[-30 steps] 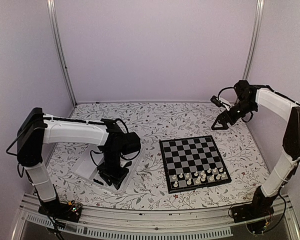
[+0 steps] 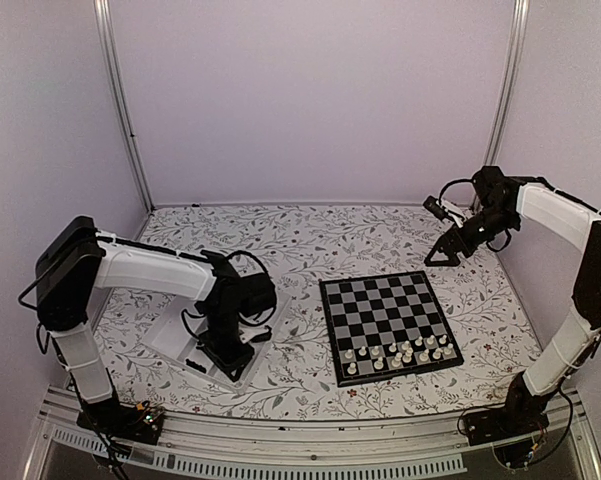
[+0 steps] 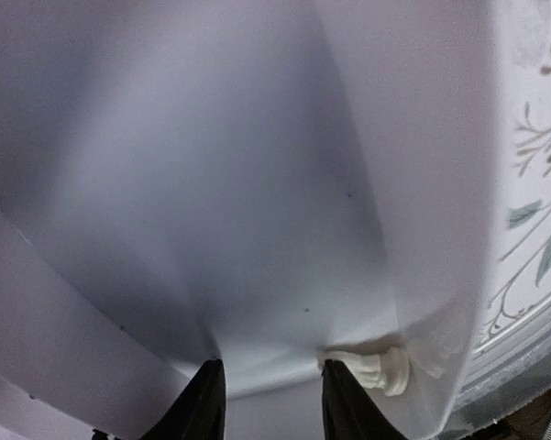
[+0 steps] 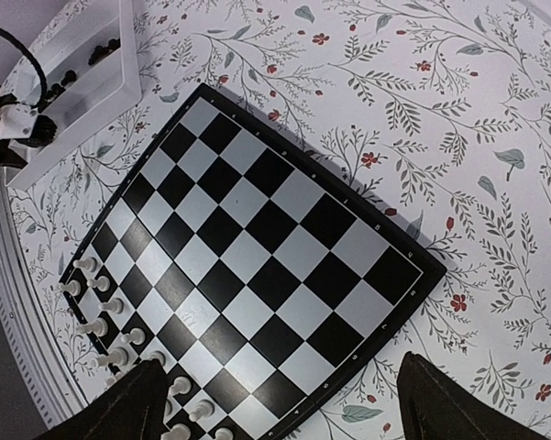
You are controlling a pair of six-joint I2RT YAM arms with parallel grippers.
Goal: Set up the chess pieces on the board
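In the left wrist view a white chess piece lies on its side in a corner of the white tray. My left gripper is down in the tray, open, with nothing between its fingers; the piece lies just past its right-hand finger, which overlaps it slightly in view. The chessboard has white pieces standing along its near side, and its far squares are bare. Over the right of the table, my right gripper hangs open and empty, looking down at the board.
Dark pieces lie in the tray, partly hidden by the left arm in the top view. Patterned tabletop is free behind the board and between board and tray. Walls stand at both sides and the back.
My left gripper has shifted slightly toward the near side and left inside the tray. The right arm shows barely any motion, and the pieces on the board stand unchanged.
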